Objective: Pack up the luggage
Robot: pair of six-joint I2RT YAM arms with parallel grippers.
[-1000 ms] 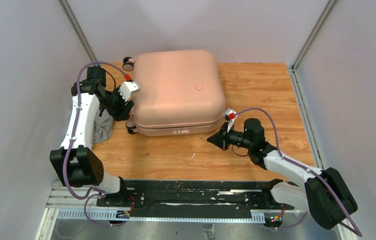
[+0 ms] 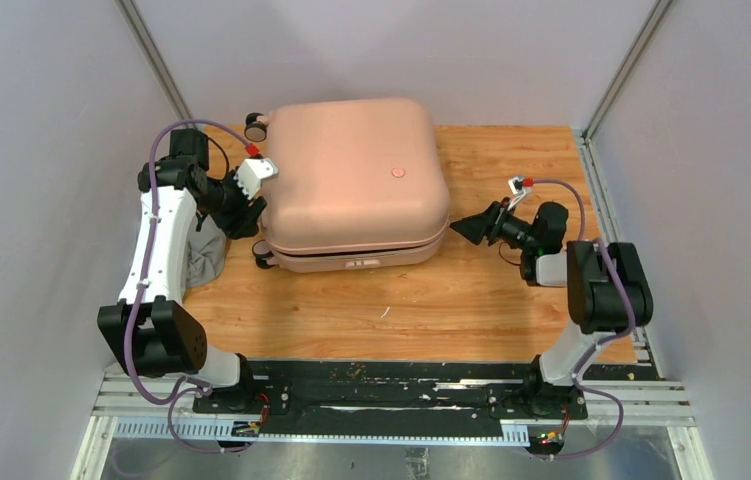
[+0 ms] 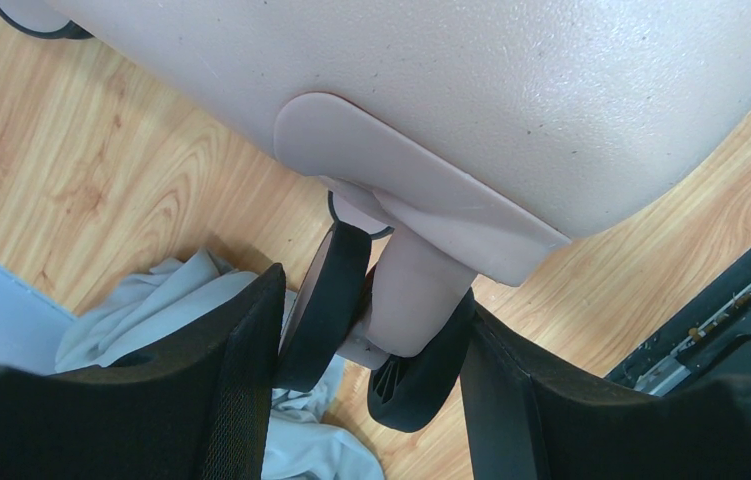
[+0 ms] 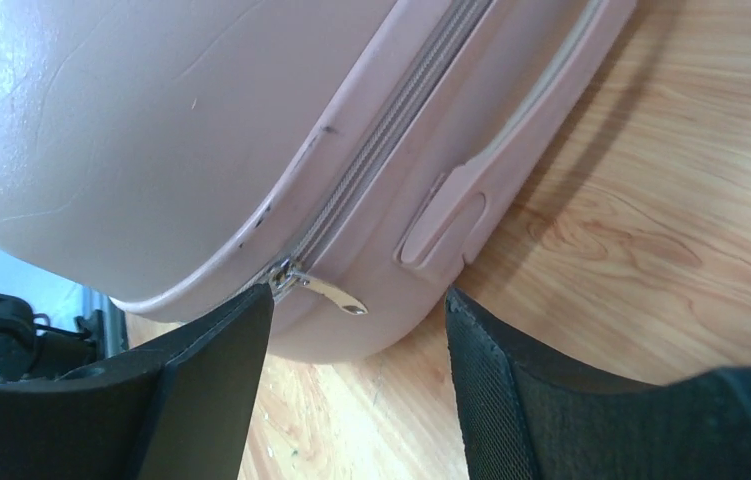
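Note:
The pink hard-shell suitcase [image 2: 351, 175] lies flat on the wooden board, its front seam slightly gapped. My left gripper [image 2: 249, 220] is at its left side; in the left wrist view its fingers straddle a wheel mount [image 3: 416, 290], part open. My right gripper [image 2: 469, 226] stands open just beside the suitcase's right front corner. In the right wrist view a metal zipper pull [image 4: 336, 295] hangs in front of its fingers, with the zipper [image 4: 381, 150] running along the side.
A grey cloth [image 2: 205, 258] lies on the left of the board, behind the left arm. The board [image 2: 391, 320] is clear in front of the suitcase and to its right. Walls stand on both sides.
My right arm has moved right and back, up to the suitcase's right front corner, and its gripper has opened. My left gripper has barely moved.

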